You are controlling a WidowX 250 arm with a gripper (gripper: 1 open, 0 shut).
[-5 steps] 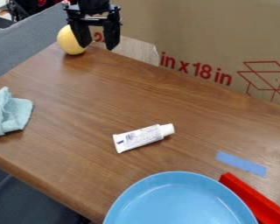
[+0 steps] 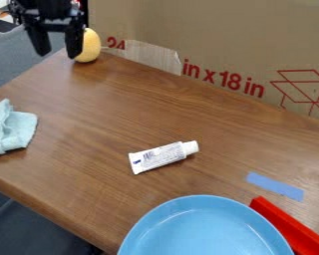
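My gripper (image 2: pixel 57 40) is at the top left of the view, open, its two dark fingers pointing down just left of a yellow oval object (image 2: pixel 88 48) at the far end of the wooden table. I see nothing held between the fingers. A white tube (image 2: pixel 162 156) lies in the middle right of the table. A light blue plate (image 2: pixel 203 231) sits at the front right, with a red object (image 2: pixel 290 228) beside it. A pale teal cloth (image 2: pixel 7 128) lies on the left edge.
A cardboard wall (image 2: pixel 235 40) stands along the back. A short blue tape strip (image 2: pixel 274 186) is on the table at right. The middle of the wooden table (image 2: pixel 123 110) is clear behind the white tube.
My gripper has moved left across the yellow object, from over its right side to just left of it. The other objects look unmoved.
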